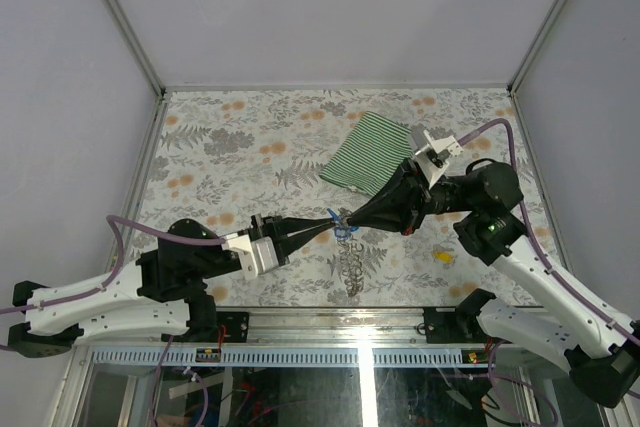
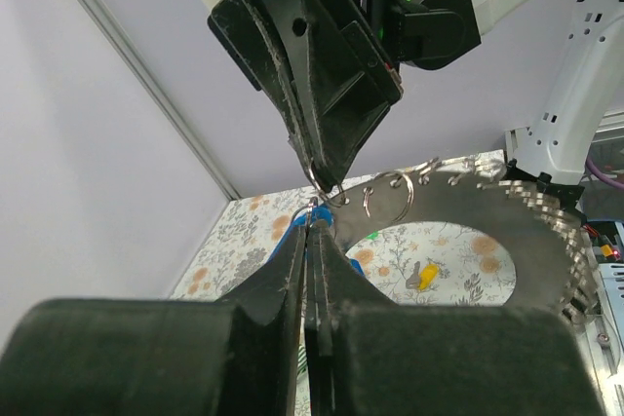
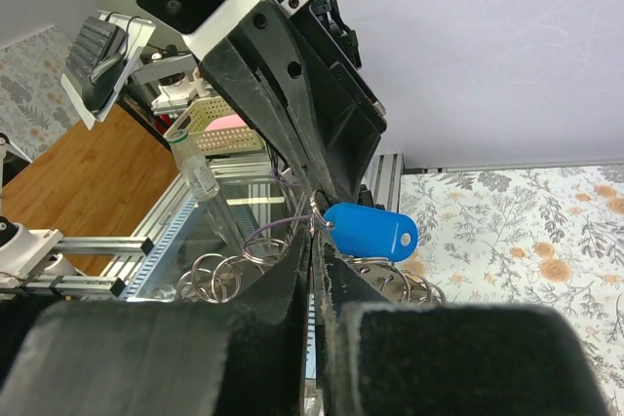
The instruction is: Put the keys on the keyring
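Note:
My two grippers meet nose to nose in the middle of the top view. The right gripper is shut on thin metal wire of the keyring (image 3: 314,209), from which a chain (image 1: 351,272) of rings hangs. Shut beside it is the left gripper; a thin metal bit shows at its tips, but I cannot tell whether it is gripped. A blue tag-like key head (image 3: 370,232) with a hole is close to the tips in the right wrist view. Blue parts (image 2: 357,267) also show behind the left fingers. How key and ring are joined is hidden.
A green striped cloth (image 1: 368,154) lies on the flowered table behind the right gripper. Near the right arm is a small yellow piece (image 1: 443,256). The left part of the table is clear.

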